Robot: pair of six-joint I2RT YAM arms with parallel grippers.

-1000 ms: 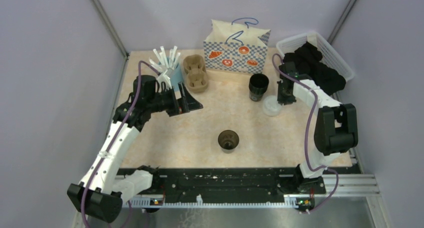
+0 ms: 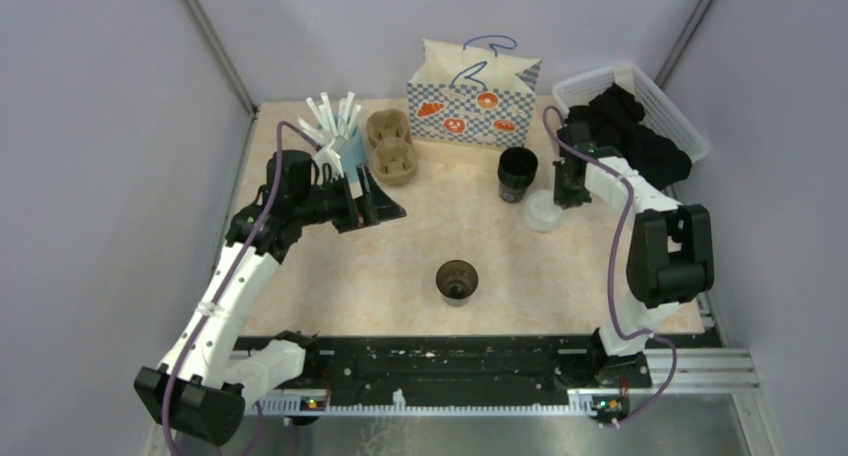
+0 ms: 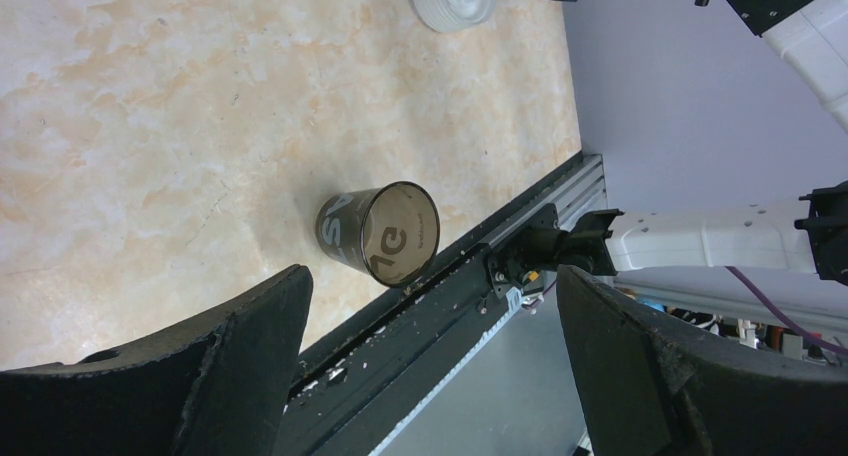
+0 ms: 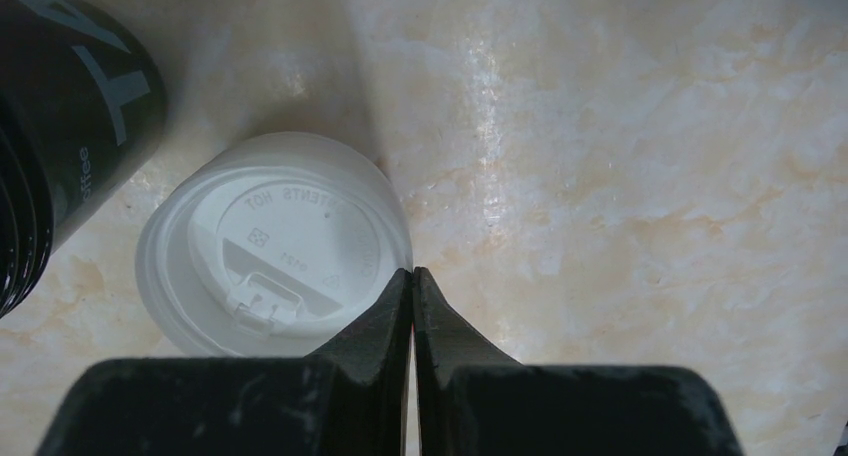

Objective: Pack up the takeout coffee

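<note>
A stack of white plastic lids (image 2: 542, 213) lies on the table at centre right. My right gripper is shut, its tips at the lids' rim in the right wrist view; nothing clear shows between them. Just left of the lids stands a dark cup stack (image 2: 514, 181). One smoky see-through cup (image 2: 457, 287) stands upright near the front edge, apart from both arms. My left gripper (image 2: 382, 214) hangs open and empty over the left-centre of the table. At the back are the checkered paper bag (image 2: 470, 113) and a brown cup carrier (image 2: 394, 163).
White straws (image 2: 338, 116) stand in a blue holder (image 2: 353, 156), close behind the left arm. A white basket (image 2: 682, 126) with black cloth (image 2: 640, 136) sits at the back right, by the right arm. The table's middle is clear.
The right gripper has shifted very slightly left, toward the lids. The left arm, cups and bag stay where they were.
</note>
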